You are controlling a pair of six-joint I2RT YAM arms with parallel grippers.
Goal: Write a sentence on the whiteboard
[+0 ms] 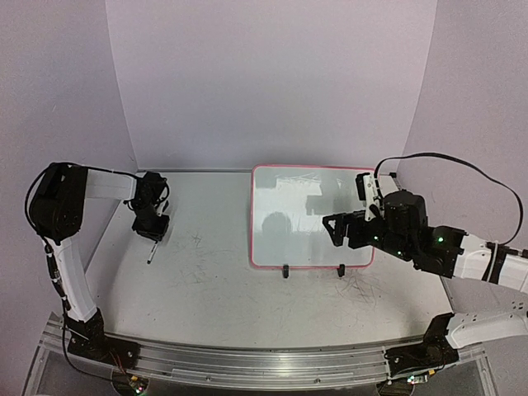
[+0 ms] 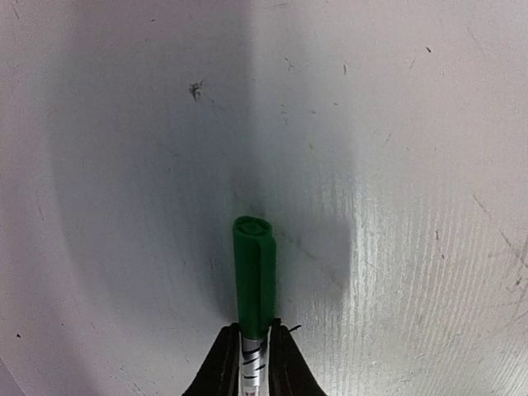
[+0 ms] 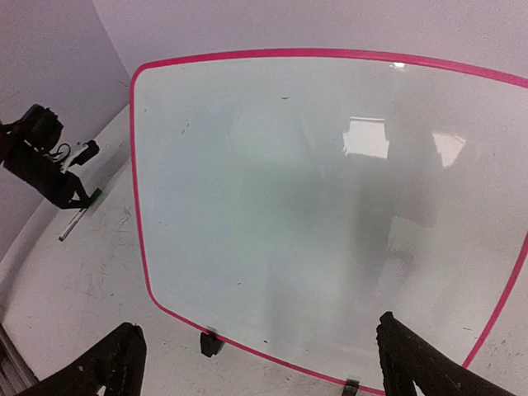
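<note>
The marker [image 1: 152, 254] lies at the left of the table, with a green cap [image 2: 255, 276] and a white barrel with dark markings. My left gripper is shut on it where cap and barrel meet, one finger on each side. From above, this arm hides the cap end. The whiteboard [image 1: 280, 198], pink-rimmed and without writing, lies right of centre. Over its right part hovers my right gripper [image 1: 334, 229]. In the right wrist view its fingers [image 3: 120, 359] stand wide apart, nothing between them, so it is open.
Two black clips [image 1: 285, 271] hold the whiteboard's front edge. Bare table [image 1: 206, 289] stretches between the marker and the board and in front of it. Walls close off the back and sides; a metal rail [image 1: 247, 367] runs along the front.
</note>
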